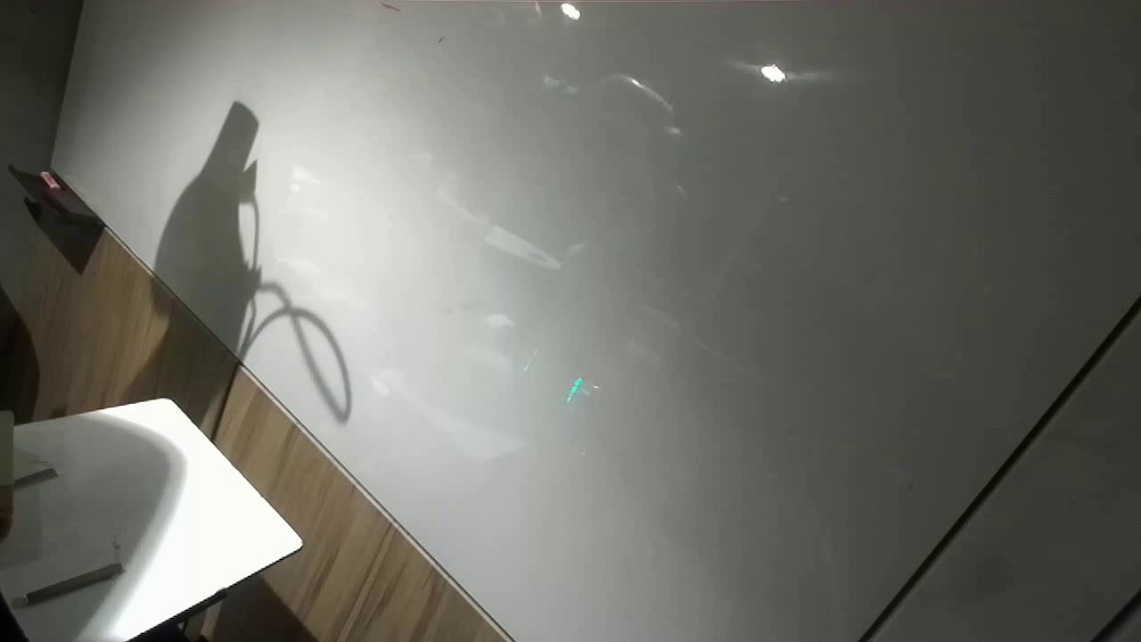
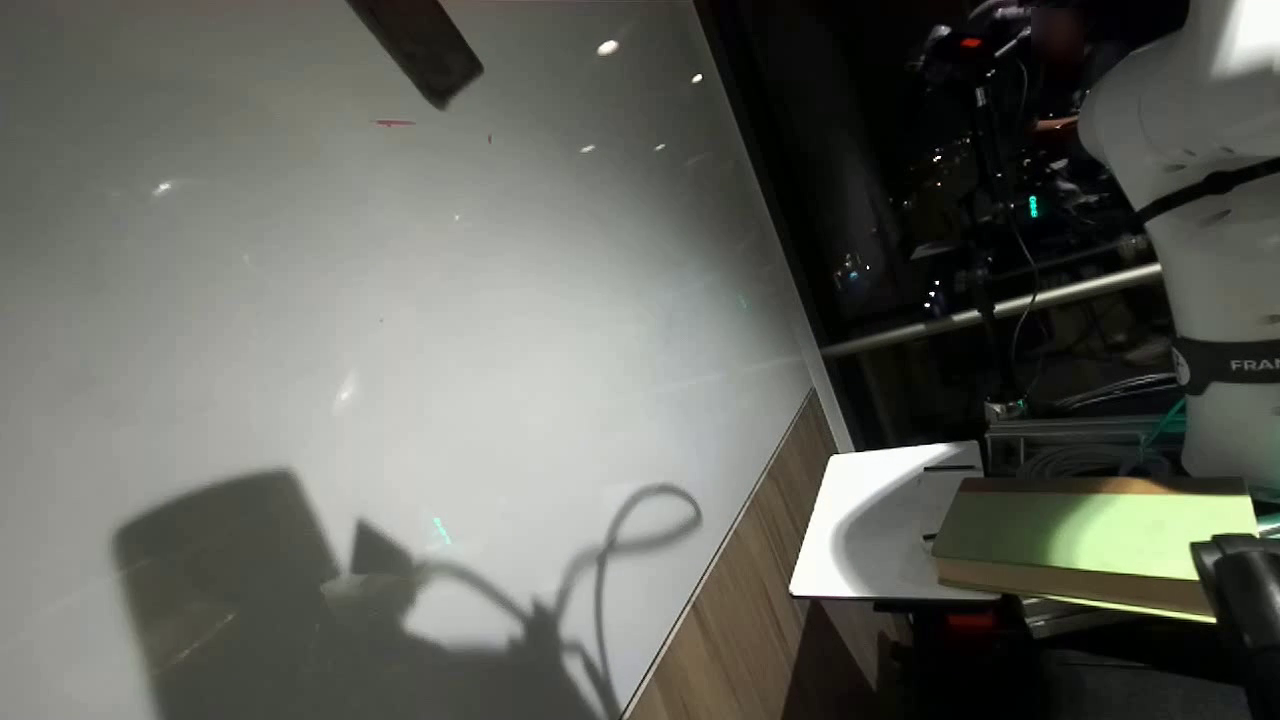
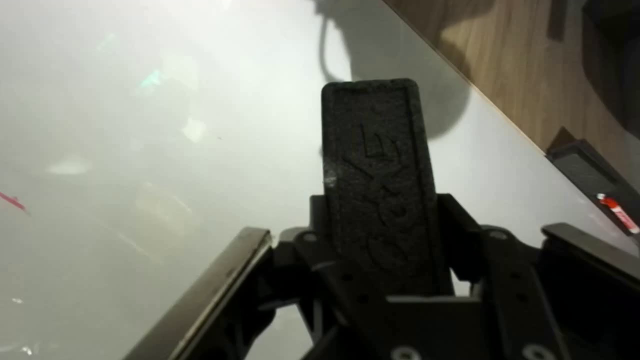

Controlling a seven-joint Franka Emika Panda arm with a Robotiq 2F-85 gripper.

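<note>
A black eraser with raised lettering (image 3: 378,156) stands out in the middle of the wrist view, my gripper shut on it with one finger at each side. In exterior view 2 the end of what looks like the same eraser (image 2: 420,54) pokes in from the top edge, over the whiteboard (image 2: 504,324). Near it on the board is a short red mark (image 2: 393,122), seen also in the wrist view as a red stroke (image 3: 13,202) at far left. Whether the eraser touches the board cannot be told. Exterior view 1 shows no gripper, only an arm-like shadow.
At the board's edge is a dark ledge (image 3: 591,171) carrying a red-and-white marker (image 3: 618,213). A white table (image 2: 888,564) holds a green-topped block (image 2: 1080,528) and thin dark sticks. Most of the board's face is clear.
</note>
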